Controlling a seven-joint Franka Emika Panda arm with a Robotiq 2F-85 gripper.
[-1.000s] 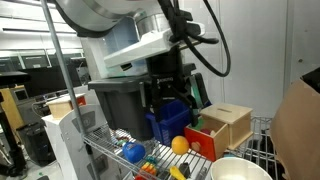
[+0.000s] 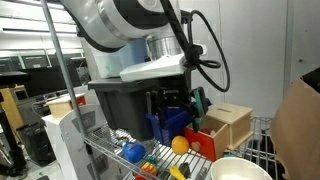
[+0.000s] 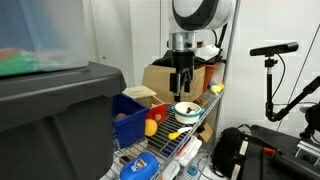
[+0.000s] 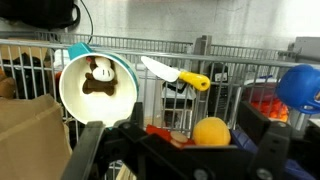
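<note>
My gripper is open above the wire rack, its black fingers wide apart with nothing held. In the wrist view, a yellow-handled knife-like tool point(image 4: 195, 80) lies on the rack ahead of the gap. A white bowl point(image 4: 70, 88) holding a brown-and-white toy point(image 4: 101, 72) is to the left. An orange ball point(image 4: 211, 132) shows between the fingers, farther below. To the right is a blue object point(image 4: 300, 88). From the side, the gripper point(image 3: 181, 86) hangs clear above the bowl point(image 3: 188, 115).
A blue bin point(image 3: 129, 125) and a wooden box point(image 2: 228, 125) stand behind the orange ball. Large dark bins point(image 3: 60, 130) fill one end of the rack, and a brown cardboard piece point(image 2: 300, 125) stands at the other. Open floor lies in front of the rack.
The arm's white upper part has tilted and come slightly lower. My gripper has shifted only a little, and the objects on the rack have not moved.
</note>
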